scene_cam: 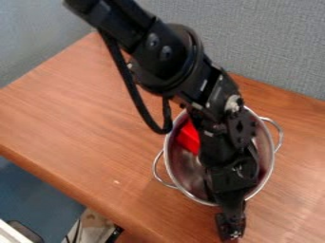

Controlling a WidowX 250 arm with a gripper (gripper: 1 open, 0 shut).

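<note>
A stainless pot [184, 177] with two side handles stands on the wooden table. Inside it, at its upper left, lies a red object [187, 135], partly hidden by my arm. My arm reaches down over the pot, and my gripper [231, 228] is at its near side, low in the view, beyond the rim as seen from the camera. The fingers are small and dark, so whether anything is between them is unclear.
The table [89, 123] is clear to the left of the pot. A grey panel runs along the back. At the lower left, past the table's edge, are cables and a white object [10, 234].
</note>
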